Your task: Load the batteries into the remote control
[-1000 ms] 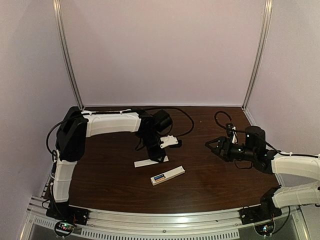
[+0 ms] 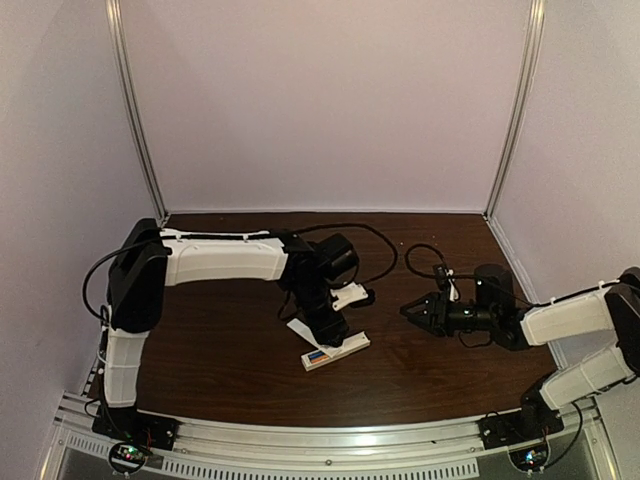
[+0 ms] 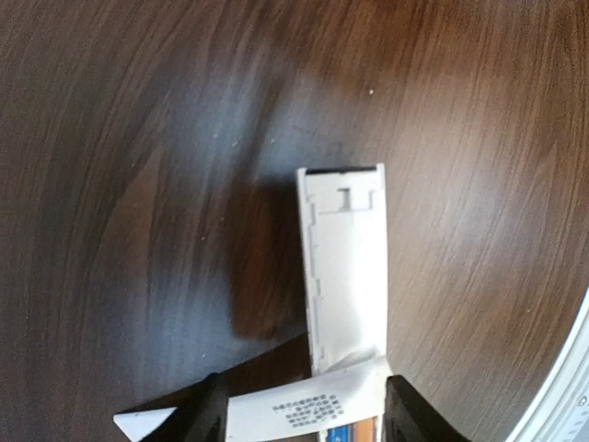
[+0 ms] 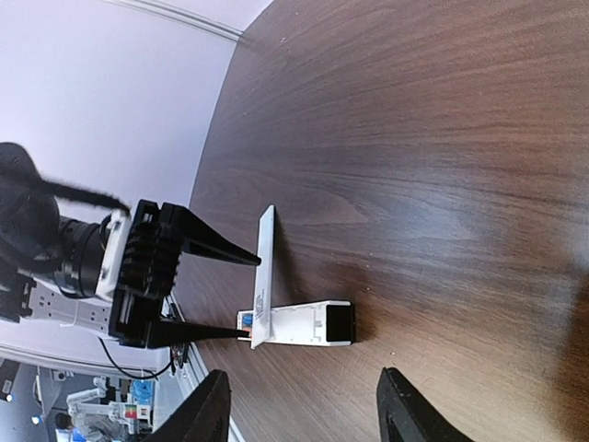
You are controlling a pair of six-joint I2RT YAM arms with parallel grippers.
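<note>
The white remote control [image 2: 350, 345] lies on the table, blue and orange batteries [image 3: 340, 433] showing in one end. Its white battery cover lies across that end at an angle, in the right wrist view standing tilted between the fingers of my left gripper. The left fingers are part open around the cover, at the remote; whether they press on it I cannot tell. My right gripper [image 2: 410, 312] is open, held to the right of the remote with nothing between its fingers.
The dark wooden table [image 2: 220, 370] is clear around the remote and behind it. White walls enclose it, with a metal rail [image 2: 330, 430] along the front edge.
My left gripper and the cover have moved toward the front and right onto the remote, the cover turning. My right gripper has shifted left and slightly forward.
</note>
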